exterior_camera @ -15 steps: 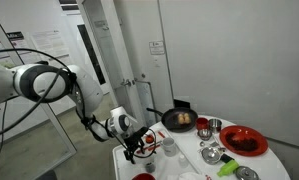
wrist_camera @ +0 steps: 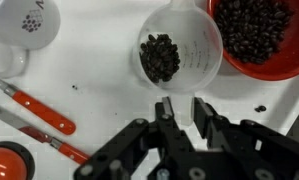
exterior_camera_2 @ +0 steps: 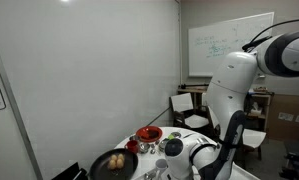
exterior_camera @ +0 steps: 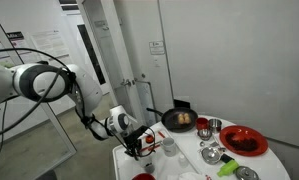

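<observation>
In the wrist view a clear measuring cup (wrist_camera: pixel 192 66) holds a small heap of dark coffee beans (wrist_camera: pixel 159 58). The handle of the cup runs back between the fingers of my gripper, which is shut on it. Close by at the upper right is a red bowl (wrist_camera: pixel 279 67) with many more dark beans. From the side, my gripper (exterior_camera: pixel 139 151) is low over the white table, with the cup (exterior_camera: pixel 151 164) just beyond it and the red bowl (exterior_camera: pixel 144 177) at the lower frame edge. Whether the cup touches the table cannot be told.
A white mug (wrist_camera: pixel 19 24) and two orange-handled tools, one a knife (wrist_camera: pixel 67 150), lie to the left in the wrist view. Farther back are a dark pan (exterior_camera: pixel 179 119), a large red dish (exterior_camera: pixel 244 139) and several metal pots (exterior_camera: pixel 211 155). A wall borders the table.
</observation>
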